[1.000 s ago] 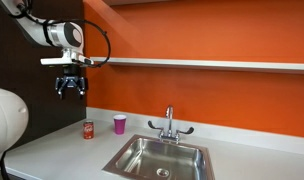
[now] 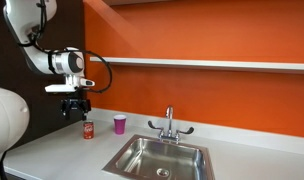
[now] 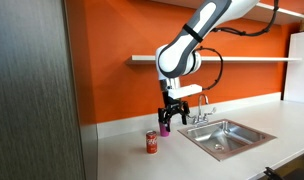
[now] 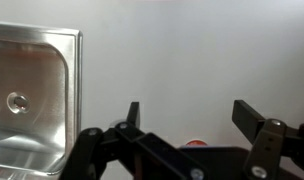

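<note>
A red can (image 2: 88,130) stands upright on the counter, and a purple cup (image 2: 119,124) is a little to its right. My gripper (image 2: 75,114) hangs above the counter, near and slightly left of the can in exterior view 1. The wrist view shows its two dark fingers (image 4: 133,114) spread wide, with bare counter between their tips. Only the red top of the can (image 4: 196,143) peeks out at the lower edge of that view, partly covered by the gripper body. From exterior view 2, the can (image 3: 151,142) is clear of the gripper, and the cup (image 3: 164,130) is partly behind it.
A steel sink (image 2: 162,158) is set into the counter to the right, with a faucet (image 2: 170,125) behind it. A white shelf (image 2: 202,65) runs along the orange wall. Dark panelling (image 2: 42,80) closes off the left side. Open counter (image 3: 122,160) surrounds the can.
My gripper has come down toward the counter and shifted slightly right in exterior view 1. The can and the cup have stayed in place.
</note>
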